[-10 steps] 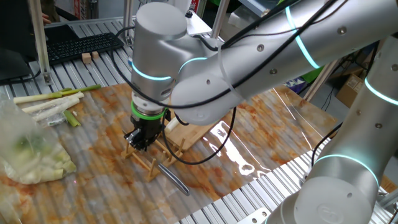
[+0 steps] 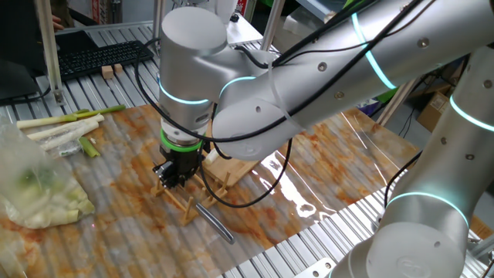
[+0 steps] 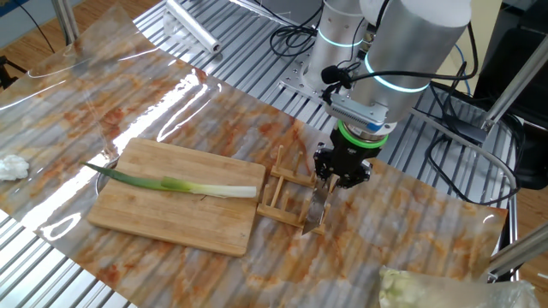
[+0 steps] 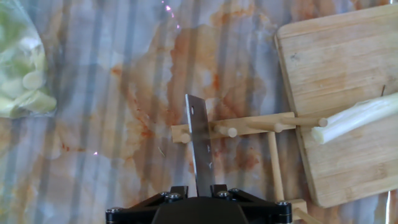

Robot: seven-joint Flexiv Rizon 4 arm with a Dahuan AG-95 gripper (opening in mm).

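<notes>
My gripper points down over the small wooden rack (image 3: pixel 282 202), on the side away from the cutting board. A knife stands at the rack; its steel blade (image 4: pixel 200 146) runs up between my fingers in the wrist view, and beside the gripper in exterior view 2. From the rack's near side in exterior view 1, the knife's grey handle (image 2: pixel 215 222) sticks out. Whether the fingers press on the knife cannot be made out, as the gripper's dark body hides the contact. On the cutting board (image 3: pixel 214 233) lies a green-and-white leek (image 3: pixel 193 186).
A plastic bag of cut leek pieces (image 2: pixel 46 197) lies on the marbled sheet, with more leek stalks (image 2: pixel 65 127) behind it. Between the bag and the rack the sheet is clear. A cling-film roll (image 3: pixel 193 26) lies on the slatted table.
The arm's wrist has shifted slightly left and down in exterior view 1 and stands more upright. The knife handle has moved only very slightly. Compared with about a second ago, almost nothing has moved.
</notes>
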